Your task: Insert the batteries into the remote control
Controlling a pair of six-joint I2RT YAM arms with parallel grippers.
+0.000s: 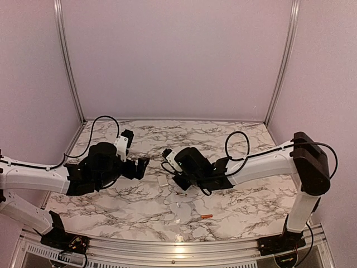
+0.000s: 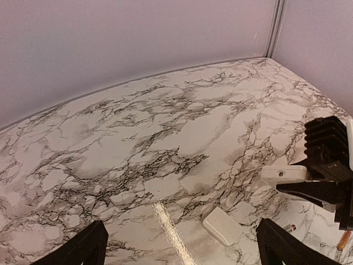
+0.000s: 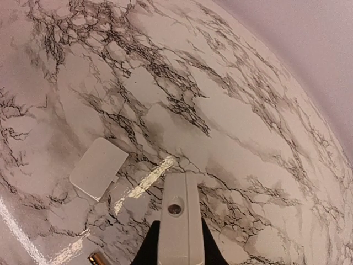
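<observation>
The white remote is held in my right gripper (image 1: 175, 176), which is shut on it; in the left wrist view its end (image 2: 284, 174) pokes out of the black fingers. A white battery cover (image 1: 163, 181) lies on the table left of that gripper. A small battery (image 1: 181, 194) lies below it, and an orange battery (image 1: 206, 216) lies farther toward the front. My left gripper (image 1: 134, 167) is open and empty, raised to the left of the cover.
The marble table (image 1: 111, 218) is mostly clear, with walls at the back and sides and a metal rail along the front edge. Shiny streaks of light lie on its middle.
</observation>
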